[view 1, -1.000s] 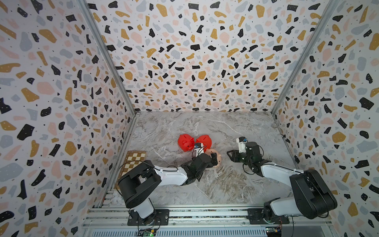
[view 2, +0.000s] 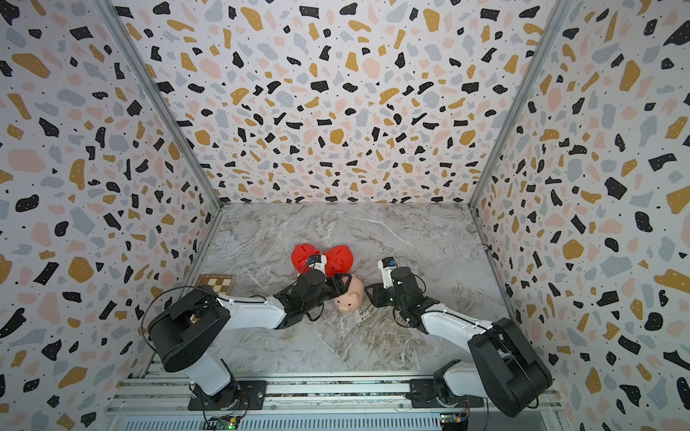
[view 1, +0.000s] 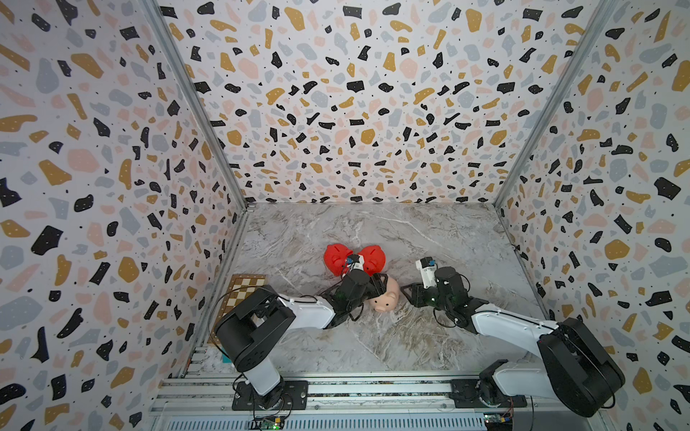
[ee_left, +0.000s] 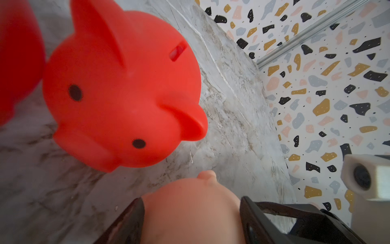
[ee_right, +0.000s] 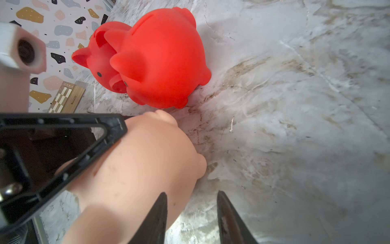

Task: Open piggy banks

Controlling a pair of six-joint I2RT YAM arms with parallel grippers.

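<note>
A pink piggy bank (ee_right: 142,166) lies at the table's front middle, between both grippers. In the left wrist view the fingers of my left gripper stand apart on either side of its rounded end; contact is unclear. In the right wrist view my right gripper has its fingertips a little apart beside the pig's flank; whether anything is held lower down is hidden. Two red piggy banks, one (view 1: 373,257) right and one (view 1: 335,255) left, lie just behind the pink one.
A checkered board (view 1: 240,283) lies at the left edge of the marble table. The back and right of the tabletop are clear. Patterned walls bound the sides and back.
Over the last second both grippers have shifted left, the right one closing in on the pink piggy bank. The pink piggy bank now shows lower and more of its face is visible.
</note>
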